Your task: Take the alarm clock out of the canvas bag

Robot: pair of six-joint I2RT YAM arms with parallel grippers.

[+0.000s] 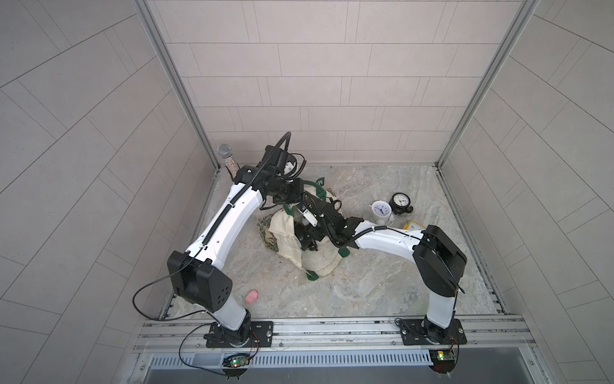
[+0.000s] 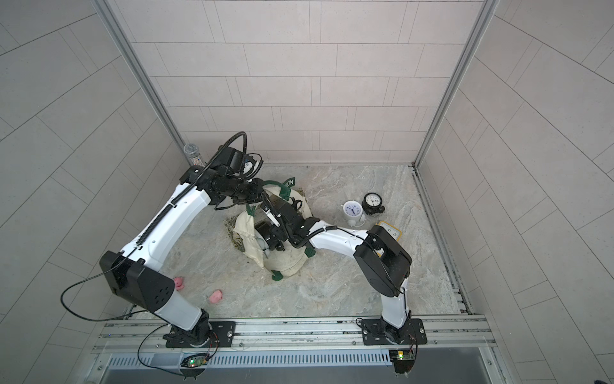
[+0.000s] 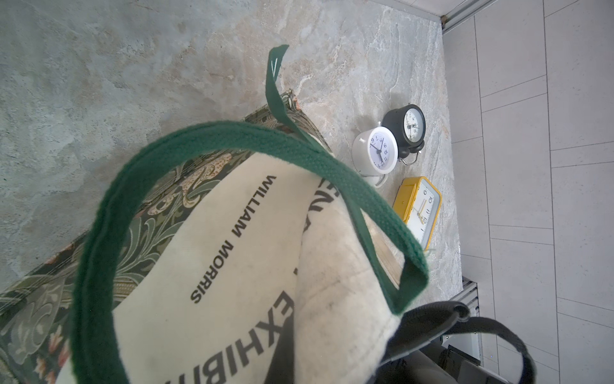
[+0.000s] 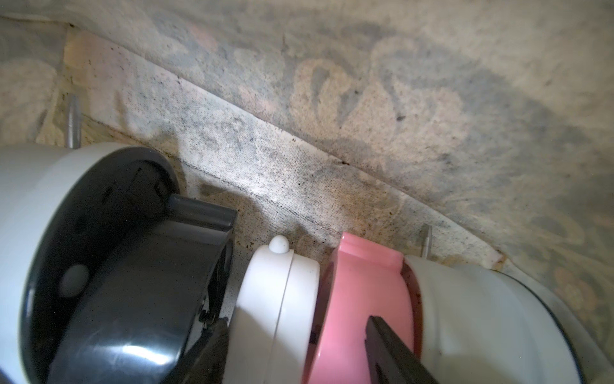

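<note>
The canvas bag [image 3: 224,236], cream with green straps and a floral print, lies on the table with its mouth towards the front. At its upper rim my left gripper [image 1: 302,199] is shut on the canvas; one dark finger [image 3: 281,361] shows against the cloth, the other is hidden. Inside the bag, my right gripper is part open, its fingers straddling a white clock [image 4: 271,313] and part of a pink clock [image 4: 367,307]. To their left is a black clock [image 4: 147,288]. The clocks' lower parts are out of view.
Pale rounded items, one light grey [image 4: 492,320] and one white with a dark hollow [image 4: 57,204], flank the clocks. On the table at right stand white [image 3: 374,150], black [image 3: 404,128] and yellow [image 3: 419,208] clocks. A pink object [image 1: 251,296] lies in front.
</note>
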